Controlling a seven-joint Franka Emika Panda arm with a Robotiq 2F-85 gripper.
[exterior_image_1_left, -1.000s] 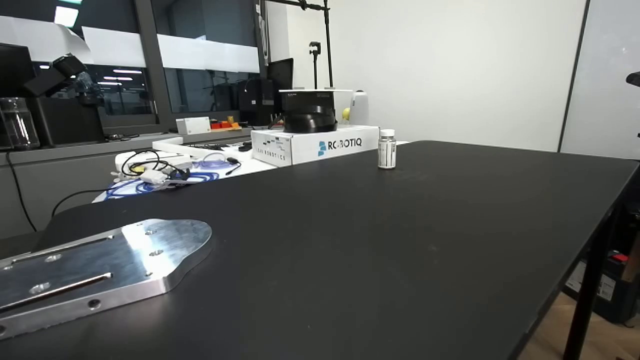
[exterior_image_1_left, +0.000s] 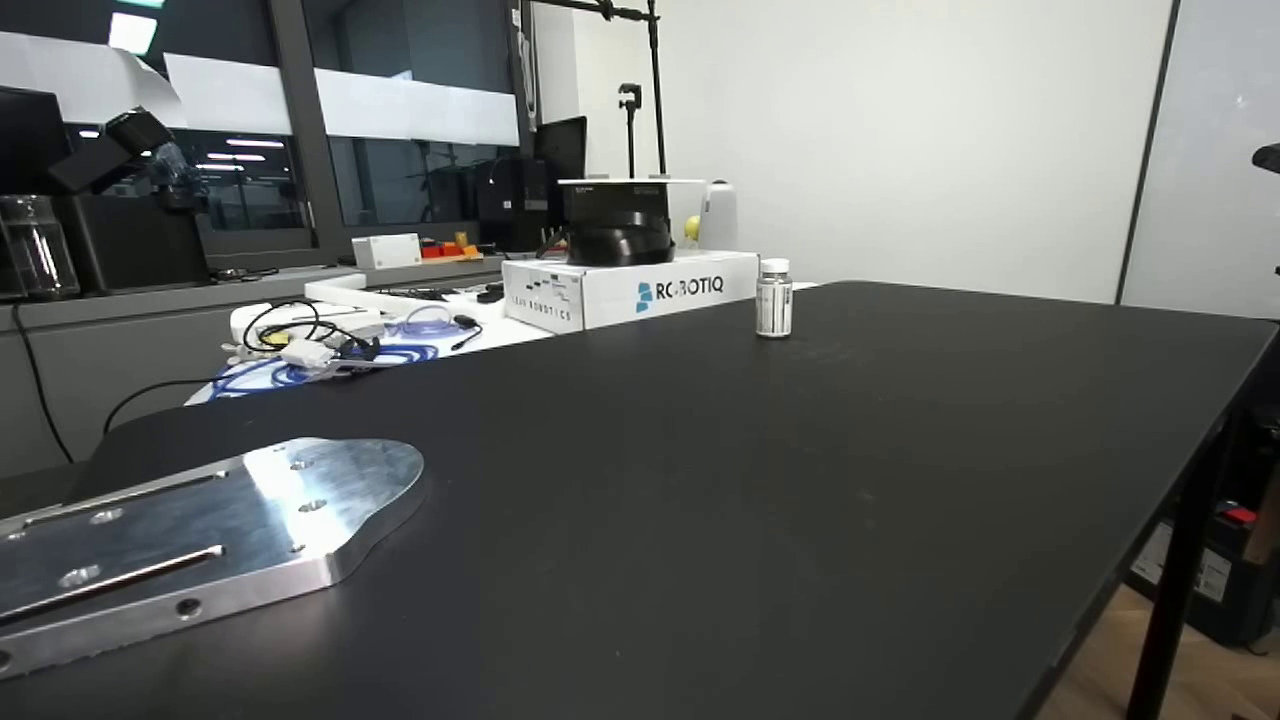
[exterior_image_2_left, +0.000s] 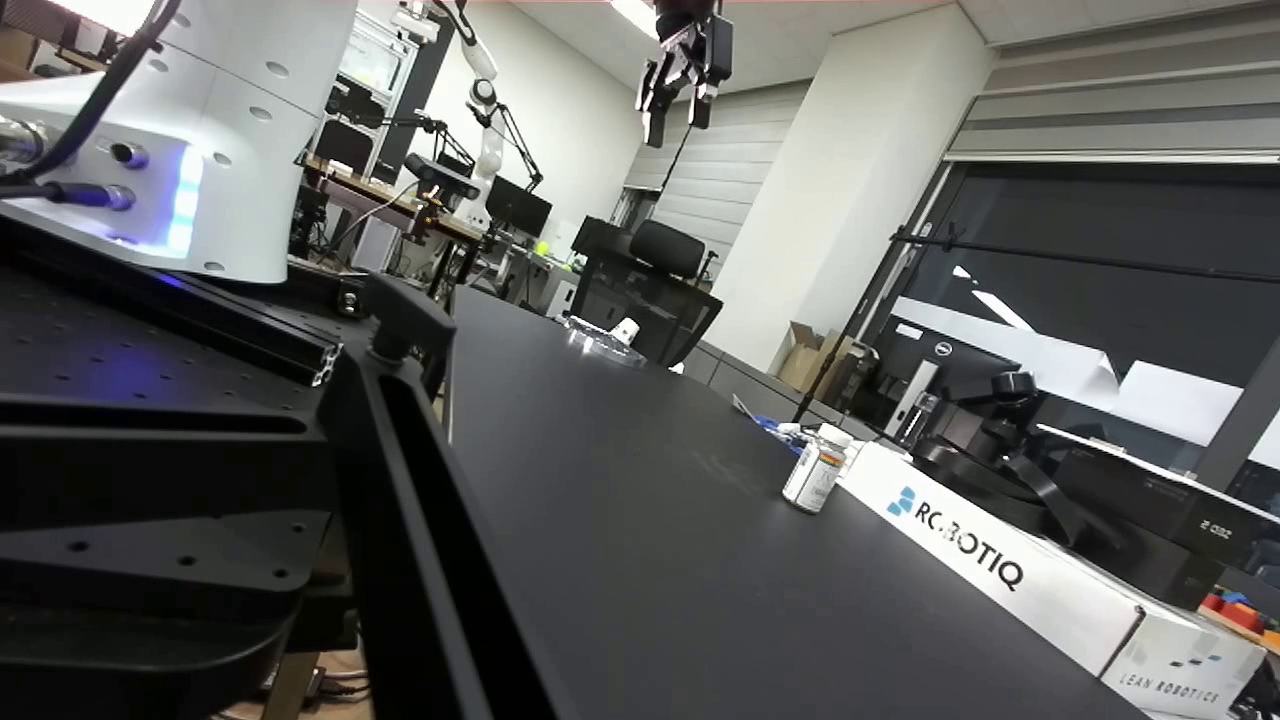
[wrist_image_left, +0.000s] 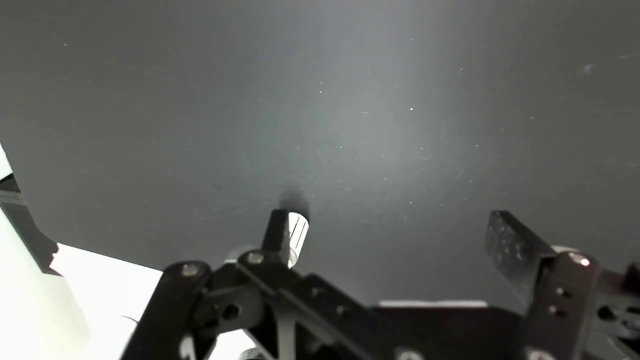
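Observation:
A small white-capped bottle with a printed label (exterior_image_1_left: 774, 305) stands upright near the far edge of the black table. The second exterior view shows the same bottle (exterior_image_2_left: 817, 469) close to the table edge by the white box. In the wrist view only part of the bottle (wrist_image_left: 298, 231) shows, with the left finger covering some of it. My gripper (exterior_image_2_left: 674, 120) hangs high above the table, well clear of the bottle. Its fingers stand wide apart in the wrist view, where the gripper is open with part of the bottle and bare tabletop showing between its fingertips.
A silver metal plate (exterior_image_1_left: 240, 528) lies at the table's near left corner. Beyond the far edge sits a white Robotiq box (exterior_image_1_left: 672, 288) with black gear on top. Cables (exterior_image_1_left: 324, 348) are heaped beside it. Most of the black tabletop (exterior_image_1_left: 744, 516) is clear.

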